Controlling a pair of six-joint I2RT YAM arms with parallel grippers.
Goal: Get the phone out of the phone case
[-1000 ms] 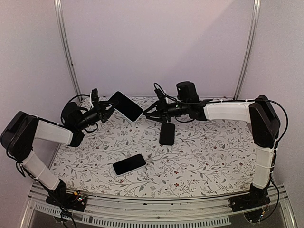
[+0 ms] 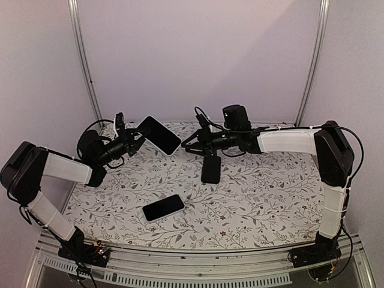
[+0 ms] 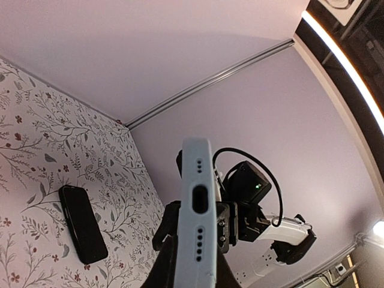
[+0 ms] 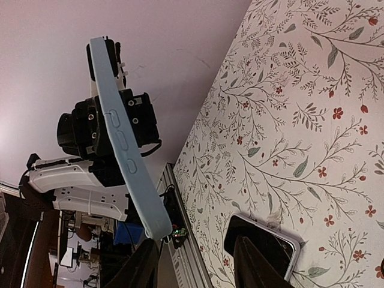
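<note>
A phone in a pale blue-white case (image 2: 159,135) is held tilted in the air, its black screen facing the top camera. At its left end, my left gripper (image 2: 143,132) is shut on it. The left wrist view shows the case's edge (image 3: 199,240) end-on, with a port cutout; the right wrist view shows a side with button bumps (image 4: 127,141). Just right of the case's lower right corner, my right gripper (image 2: 185,146) stands open, nothing between its fingers. Whether a finger touches the corner, I cannot tell.
On the floral table lie two more dark phone-like slabs: a light-rimmed one (image 2: 164,207) at the front and a black one (image 2: 211,170) below the right gripper. Elsewhere the tabletop (image 2: 264,198) is clear. A pale wall (image 2: 198,60) closes the back.
Almost nothing differs. The right gripper and its wrist have shifted down very slightly; the held phone and left arm stay nearly where they were.
</note>
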